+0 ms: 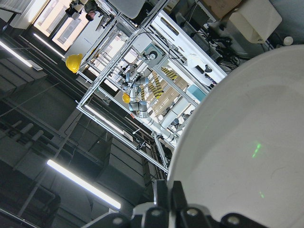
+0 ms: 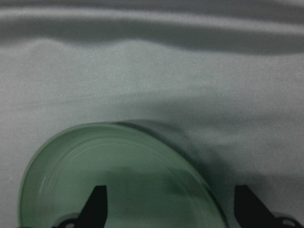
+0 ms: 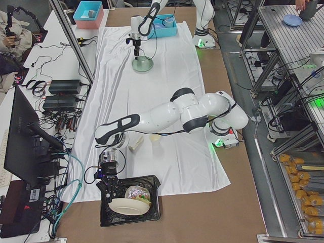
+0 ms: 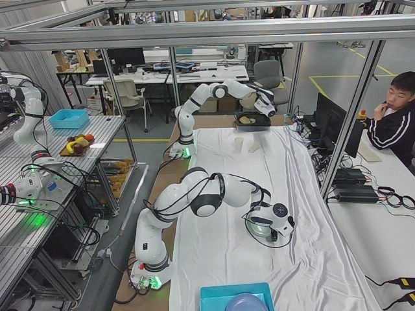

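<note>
A white oval dish (image 3: 128,206) is tilted up at the black crate (image 3: 154,215), with my left gripper (image 3: 110,196) shut on its rim; in the left wrist view its inside (image 1: 242,142) fills the right half. Behind it a food item in clear wrap lies in the crate. At the cloth's other end a green plate (image 2: 109,166) lies flat, and my right gripper hangs over it with open fingers astride its rim.
A pale bar (image 3: 135,144) and a light cup-like item (image 3: 156,142) lie on the white cloth (image 3: 167,81). A blue bin (image 4: 214,297) stands beyond the green plate. The cloth's middle is clear.
</note>
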